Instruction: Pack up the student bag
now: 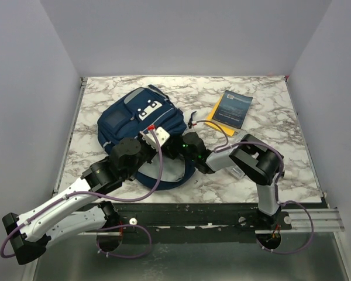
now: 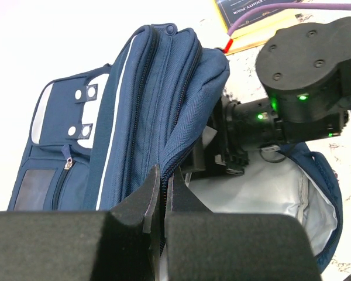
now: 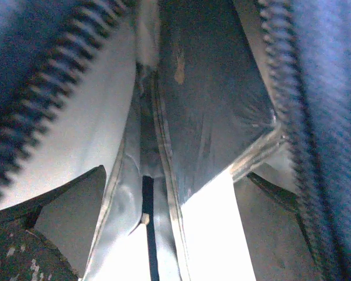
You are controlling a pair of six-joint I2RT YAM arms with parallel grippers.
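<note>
The navy bag point(image 1: 134, 114) lies tilted on the table with its grey-lined main compartment point(image 2: 254, 190) gaping toward the front. My left gripper is shut on the zipped edge of its opening, holding that side up. Inside the compartment rests a dark-covered book point(image 3: 207, 99), leaning and apart from my fingers. My right gripper is open around the book's lower end, one finger point(image 3: 76, 213) well to the left and the other to the right. In the top view the bag's flap and the arms hide the book.
A dark blue book point(image 1: 232, 109) lies over a yellow one point(image 1: 213, 117) at the back right. A clear packet point(image 1: 236, 170) sits partly under the right arm. Zipper edges point(image 3: 292, 76) crowd the right gripper. The table's far right is largely bare.
</note>
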